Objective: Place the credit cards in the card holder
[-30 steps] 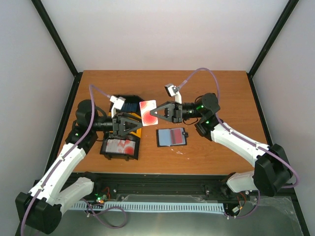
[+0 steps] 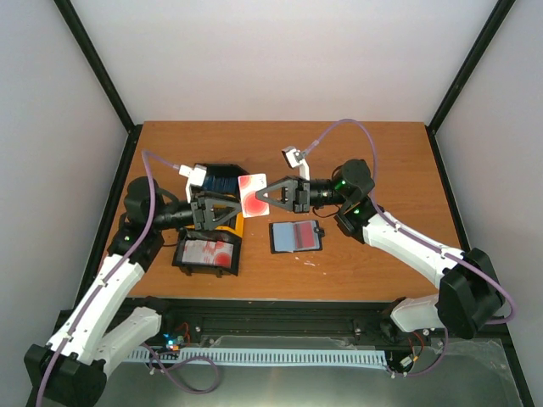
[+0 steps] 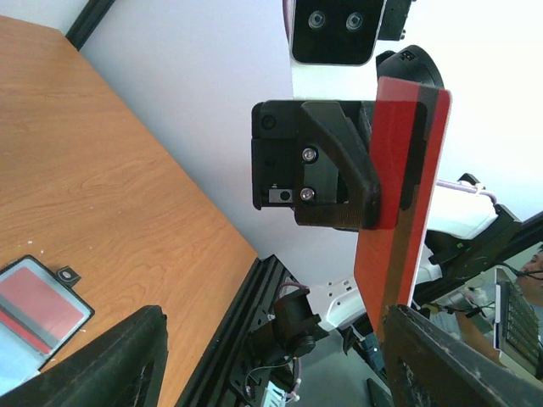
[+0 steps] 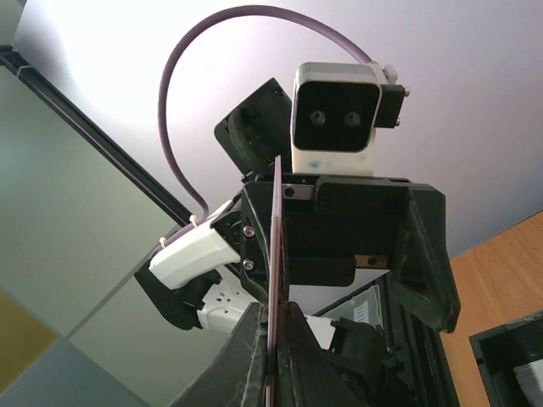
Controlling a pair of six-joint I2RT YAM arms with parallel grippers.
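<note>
A red and white card is held up off the table at the centre, with my right gripper shut on its right edge. From the right wrist my view of the card is edge-on, upright between the fingers. My left gripper is open, just left of the card. In the left wrist view the card stands beyond the right finger, outside the middle of the gap; whether they touch cannot be told. The card holder lies flat on the table, with a red patch on its right part.
A black tray with red and white cards stands at the front left. Behind it, partly under my left arm, is another dark container with a yellow part. The table's right and back areas are clear.
My right gripper and the card have shifted slightly left. The left gripper went a little left; it is still beside the card.
</note>
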